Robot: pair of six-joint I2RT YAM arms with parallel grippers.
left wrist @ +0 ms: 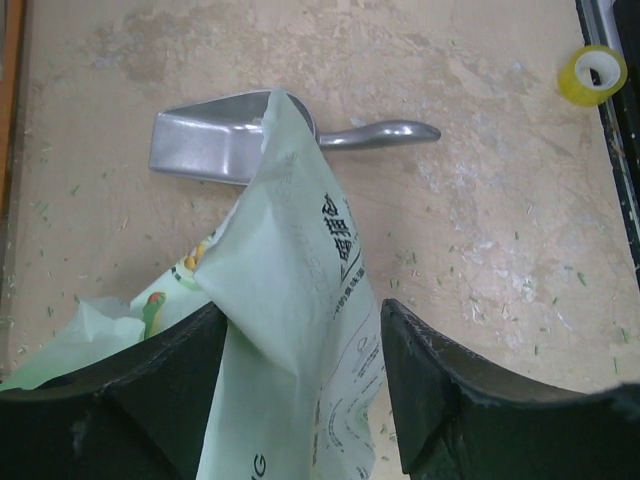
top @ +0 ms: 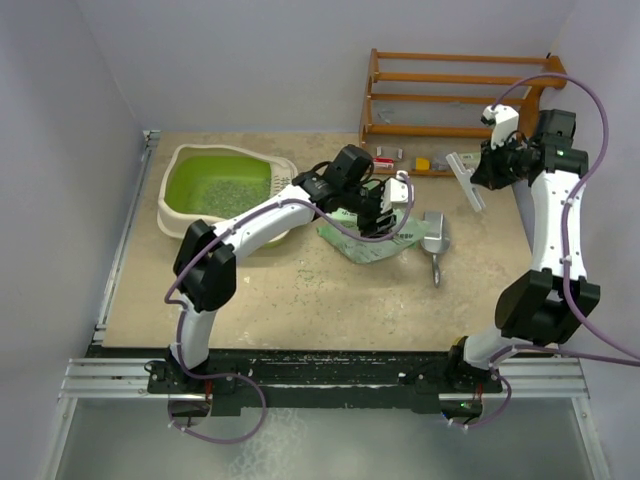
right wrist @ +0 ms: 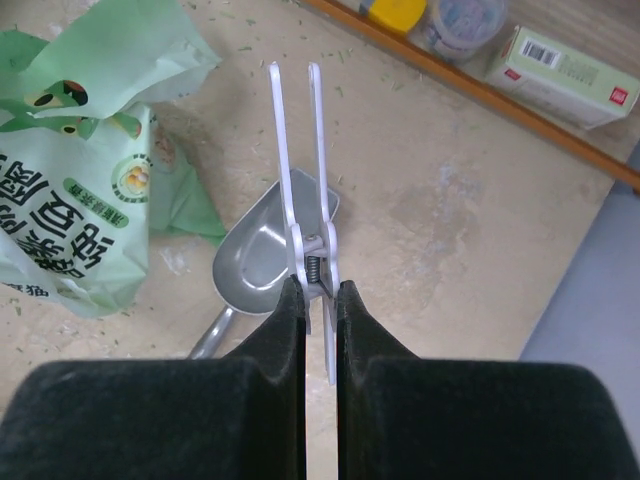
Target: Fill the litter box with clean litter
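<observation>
My left gripper stands open around the light-green litter bag (left wrist: 300, 260), its fingers apart on either side of a raised fold. In the right wrist view the bag's top (right wrist: 120, 60) is spread open at the upper left. My right gripper is shut on a white spring clip (right wrist: 326, 250), whose two long arms point away from it. This gripper is to the right of the bag in the top view. A metal scoop (top: 436, 233) lies beside the bag. The litter box (top: 171, 190) at the left has a green inside with some litter spread in it.
A wooden rack (top: 455, 77) stands along the back wall. At its foot are a yellow item (right wrist: 397, 12), a clear tub (right wrist: 466, 22) and a green-and-white box (right wrist: 565, 78). Yellow tape (left wrist: 592, 75) lies by the front edge. The front middle of the table is clear.
</observation>
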